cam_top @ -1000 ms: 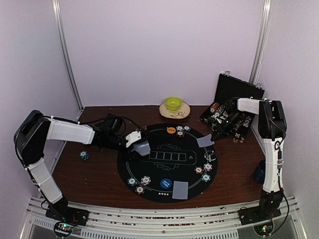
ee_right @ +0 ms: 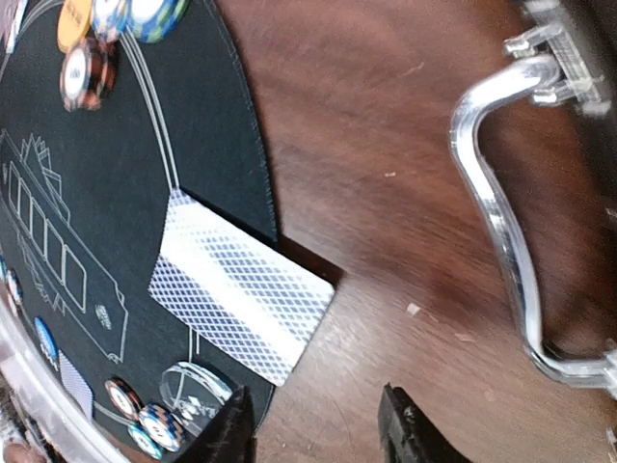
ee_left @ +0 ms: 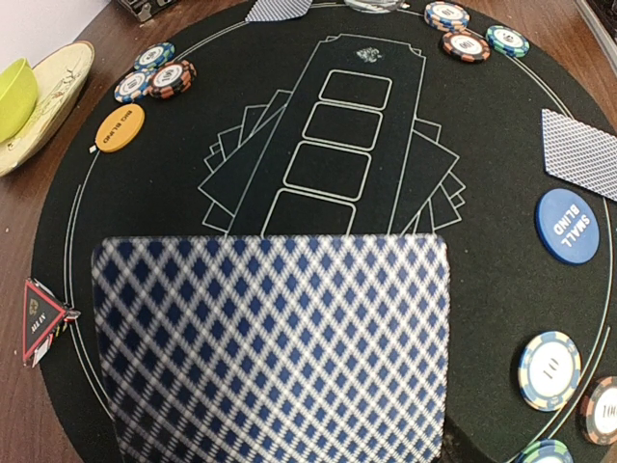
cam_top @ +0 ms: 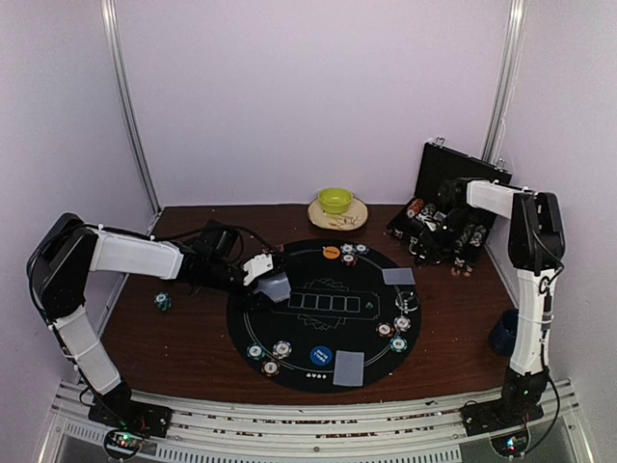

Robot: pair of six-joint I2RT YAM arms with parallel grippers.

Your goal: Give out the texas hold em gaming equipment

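Note:
A round black poker mat [cam_top: 323, 275] carries chips, an orange big blind button [ee_left: 120, 127], a blue small blind button [ee_left: 567, 225] and two card packets, one at the front [cam_top: 349, 368], one at the right edge [ee_right: 241, 285]. My left gripper [cam_top: 260, 285] is shut on a blue-checked card packet [ee_left: 270, 347] over the mat's left side; its fingers are hidden by the cards in the wrist view. My right gripper stands open above the wood beside the right-edge packet, nothing seen between its fingers.
An open chip case [cam_top: 463, 164] stands at the back right. A plate with a green bowl [cam_top: 335, 200] sits at the back, a dark cup [cam_top: 503, 333] at the right edge. Loose chips [cam_top: 163, 301] lie left of the mat.
My right gripper has lifted and drawn back from the right-edge card packet, which lies a little straighter than a second ago. The left arm has not moved.

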